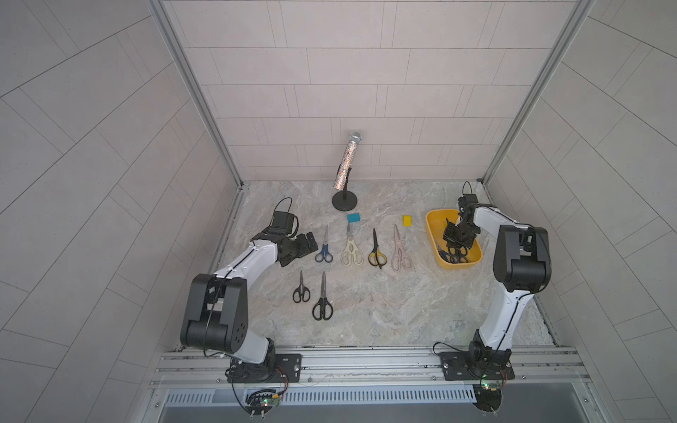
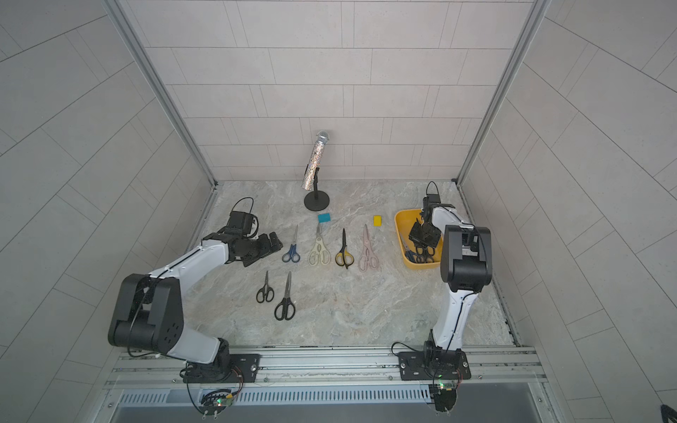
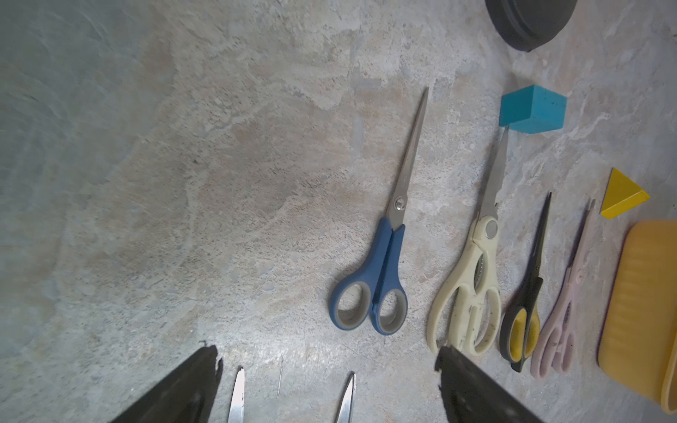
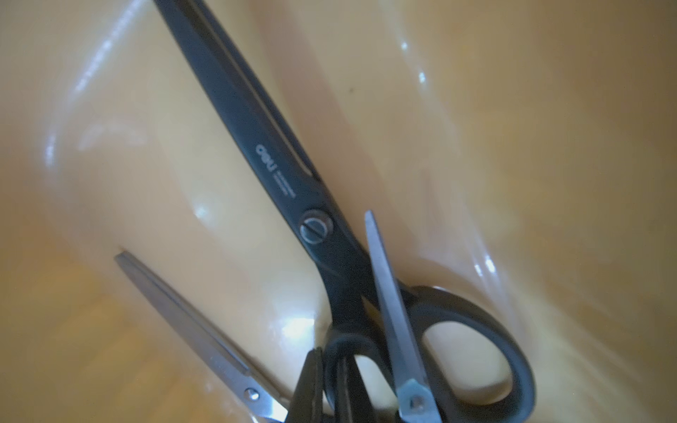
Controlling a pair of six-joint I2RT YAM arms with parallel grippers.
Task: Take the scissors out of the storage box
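Observation:
In the right wrist view, long black scissors [image 4: 271, 155] with dark blades lie slanted in the yellow storage box [image 1: 431, 236]. My right gripper is shut on the near side of their left handle loop, one finger [image 4: 354, 394] inside the loop. A silver-bladed pair [image 4: 391, 303] crosses over these handles. Another silver-bladed pair [image 4: 190, 331] lies to the left, its handles mostly out of view. Over the table at the left, my left gripper stands open and empty, with the blue-handled scissors [image 3: 388, 253] ahead of it.
On the table lie cream [image 1: 352, 252], black-yellow [image 1: 376, 253], pink [image 1: 400, 253] and two black-handled scissors [image 1: 323, 303]. A blue block [image 1: 354, 218], a yellow block [image 1: 407, 220] and a microphone stand [image 1: 345, 201] sit behind. The front middle is bare.

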